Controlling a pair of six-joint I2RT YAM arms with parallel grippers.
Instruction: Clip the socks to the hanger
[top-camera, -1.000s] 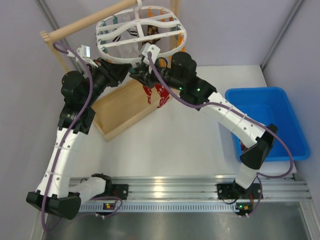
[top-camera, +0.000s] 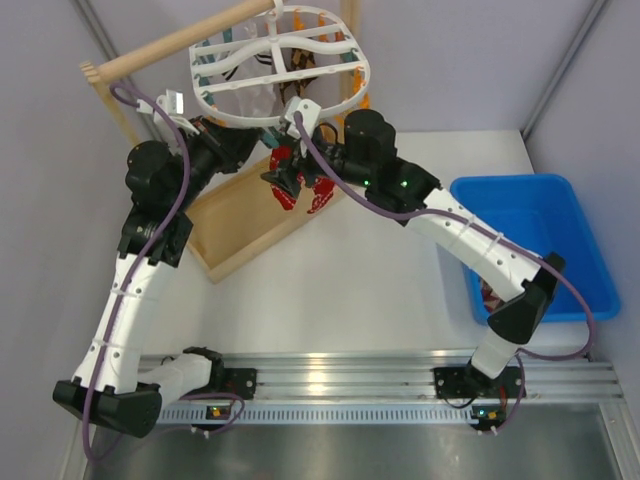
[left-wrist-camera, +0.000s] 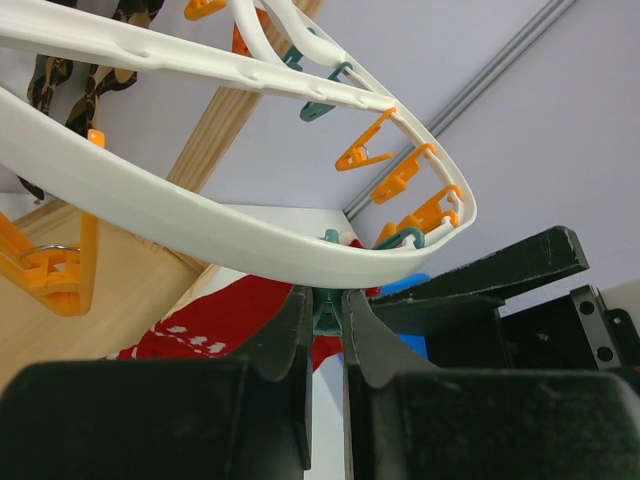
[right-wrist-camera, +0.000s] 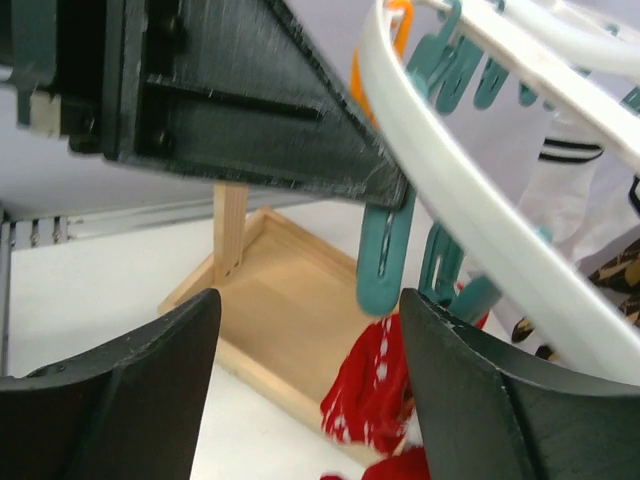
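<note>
The white round hanger (top-camera: 279, 125) hangs at the top with teal and orange clips round its rim. My left gripper is shut on a teal clip (left-wrist-camera: 330, 322) at the rim's front. A red patterned sock (top-camera: 322, 195) hangs just below that clip; in the right wrist view the red sock (right-wrist-camera: 370, 390) is partly behind a finger. Whether the clip's jaws grip its cloth cannot be told. My right gripper is part open beside the clip, its fingers (right-wrist-camera: 165, 370) apart and no cloth held between them.
Dark patterned socks (left-wrist-camera: 115, 65) hang inside the hanger. A wooden frame base (top-camera: 235, 255) lies under it. On the right stands a blue bin (top-camera: 540, 215) with something in it. The middle of the white table (top-camera: 350, 290) is clear.
The right gripper has opened and shifted slightly down, away from the rim. The red sock's two hanging parts have swung left. The left gripper has stayed at the clip.
</note>
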